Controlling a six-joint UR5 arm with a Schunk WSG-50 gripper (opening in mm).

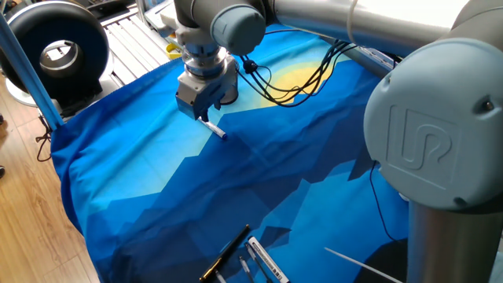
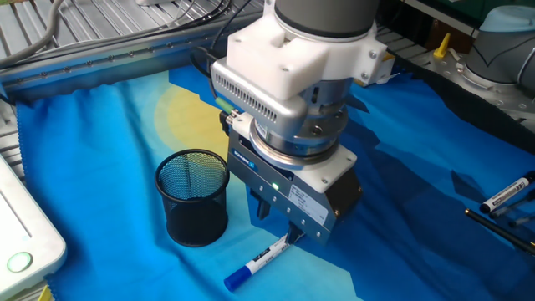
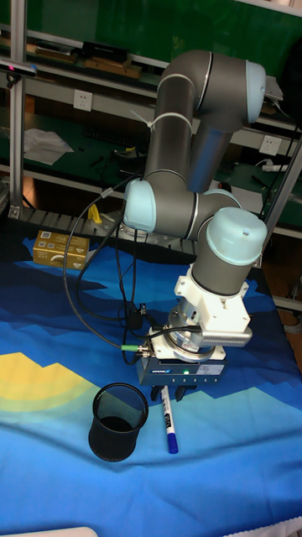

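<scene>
A white marker with a blue cap (image 2: pixel 251 269) lies on the blue cloth, its capped end pointing away from my gripper. Above its other end is my gripper (image 2: pixel 277 222), open and pointing down, with its two fingers clearly apart. One finger (image 2: pixel 294 233) overlaps the marker's uncapped end in exterior view 2. Exterior view 3 has the marker (image 3: pixel 168 420) running out from between the fingers, below the gripper body. Whether either finger touches it cannot be told. A black mesh pen cup (image 2: pixel 193 201) stands upright close beside the gripper, with nothing seen sticking out of it.
More pens lie at the cloth's other side, among them a black pen (image 1: pixel 225 255) and a white marker (image 1: pixel 267 259). A yellow-brown box (image 3: pixel 60 249) sits near the back. Loose black cables (image 1: pixel 302 86) hang beside the arm. The middle of the cloth is clear.
</scene>
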